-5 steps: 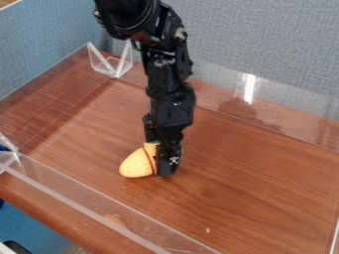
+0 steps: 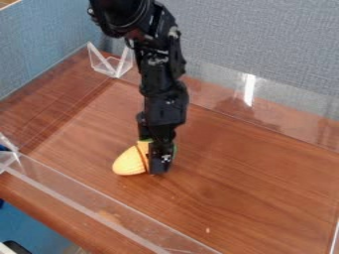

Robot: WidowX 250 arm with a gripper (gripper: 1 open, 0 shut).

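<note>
A yellow, textured toy (image 2: pixel 129 162), rounded like an ear of corn with a bit of green at its right end, lies on the wooden floor (image 2: pixel 245 203) left of centre. My black gripper (image 2: pixel 155 159) comes down from above onto the toy's right end and covers part of it. Whether the fingers are closed on the toy is hard to see.
Clear plastic walls edge the wooden surface at the front left and along the back, with a clear bracket (image 2: pixel 111 63) at the back left corner. The floor to the right of the arm is bare.
The gripper and the yellow toy have both shifted slightly to the left and a little toward the back over the last second.
</note>
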